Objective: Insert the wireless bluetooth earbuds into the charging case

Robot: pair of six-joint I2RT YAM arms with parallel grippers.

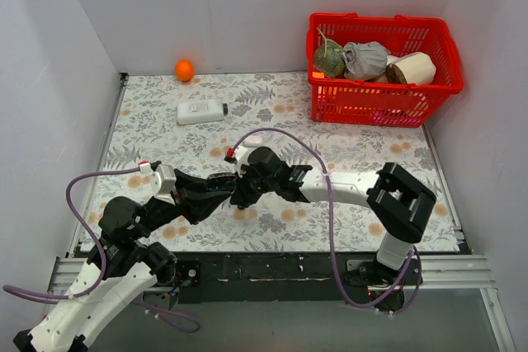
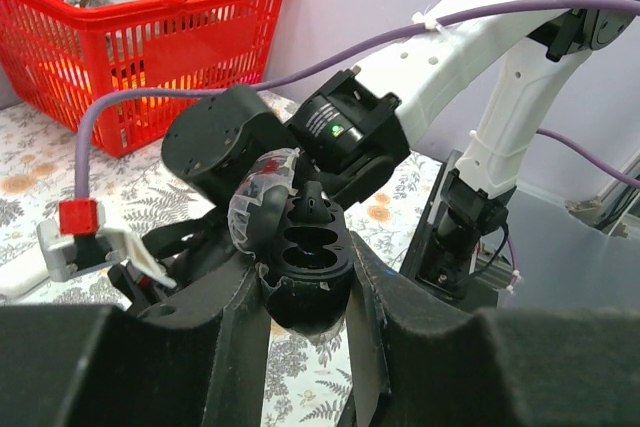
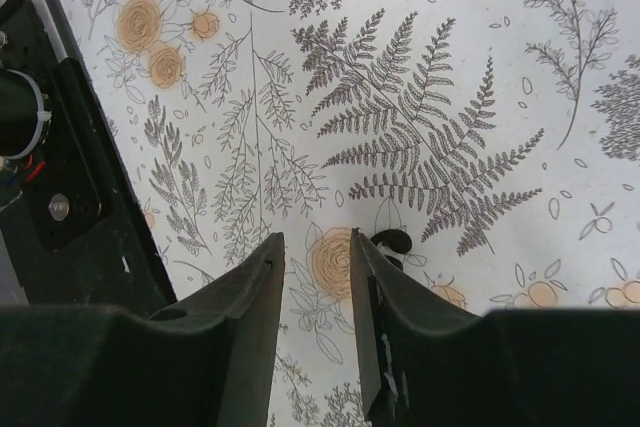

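Note:
In the left wrist view, my left gripper is shut on a black charging case [image 2: 310, 237], its lid raised and hollow slots showing. Seen from above, the left gripper [image 1: 221, 191] holds that case over the front part of the table. Close beside it, my right gripper [image 1: 239, 197] points down at the cloth. The right wrist view shows the right gripper parted, with only patterned cloth visible between its fingertips. A small black earbud [image 3: 394, 240] shows just past the right-hand finger, which partly hides it; whether they touch I cannot tell.
A red basket [image 1: 384, 105] with several items stands at the back right. A white bottle [image 1: 201, 112] and an orange [image 1: 184, 70] are at the back left. A small white object [image 1: 253, 142] lies partly behind the right gripper. The table's right half is mostly clear.

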